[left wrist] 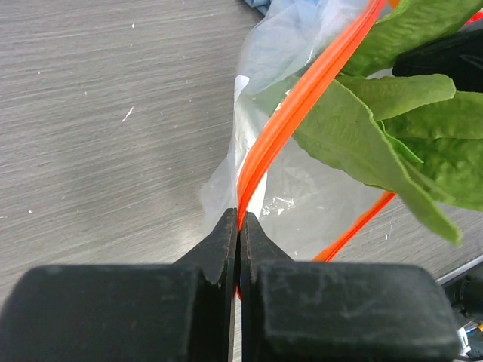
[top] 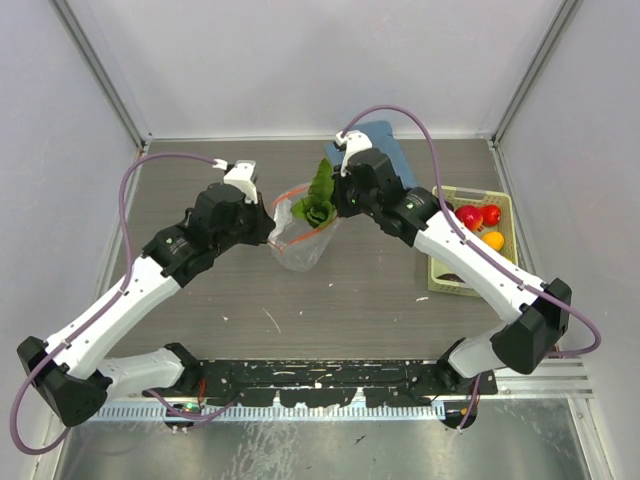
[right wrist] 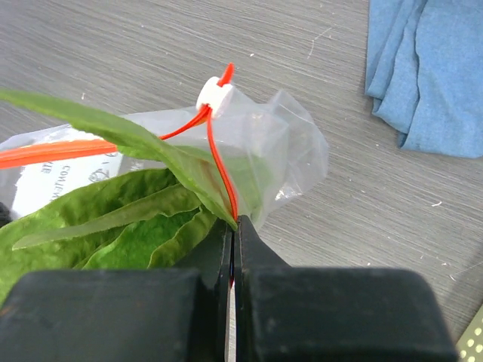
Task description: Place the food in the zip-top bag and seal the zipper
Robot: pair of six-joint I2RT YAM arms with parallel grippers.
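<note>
The clear zip bag point(top: 300, 250), with an orange zipper, hangs between my two grippers, its mouth spread apart. Green leafy lettuce point(top: 317, 205) stands in the mouth, with long leaves sticking out over the zipper. My left gripper is shut on the bag's orange zipper edge. My right gripper is shut on the other side of the bag's rim, where the red zipper line and a leaf meet its fingers. A white slider point(right wrist: 213, 96) sits on the zipper near the bag's corner in the right wrist view.
A blue cloth point(top: 388, 144) lies at the back. At the right is a yellow crate point(top: 450, 285) with a red apple, yellow fruit and other food. The table in front of the bag is clear.
</note>
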